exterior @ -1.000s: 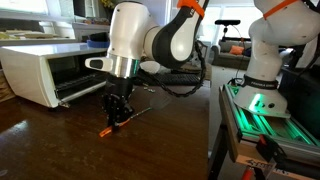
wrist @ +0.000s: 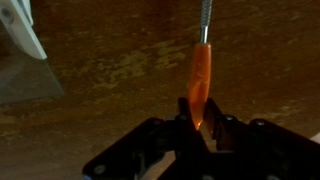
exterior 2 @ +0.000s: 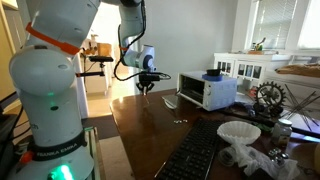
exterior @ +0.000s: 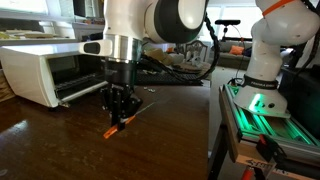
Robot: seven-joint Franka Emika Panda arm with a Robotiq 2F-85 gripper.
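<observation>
An orange-handled tool with a thin metal shaft lies between the black fingertips in the wrist view. My gripper is shut on the orange handle, low over the brown table. From the exterior, the orange end pokes out on the near side of the fingers and the thin shaft points away to the right. Whether the tool touches the table is hard to tell. In the other exterior view the gripper is small and far off.
A white toaster oven stands behind the gripper, its front open. A black keyboard, a white bowl and a clear plastic bag occupy another part of the table. The near tabletop is bare.
My gripper has shifted slightly to the right and toward the camera, and the orange handle has moved with it. It was around the handle a second ago too.
</observation>
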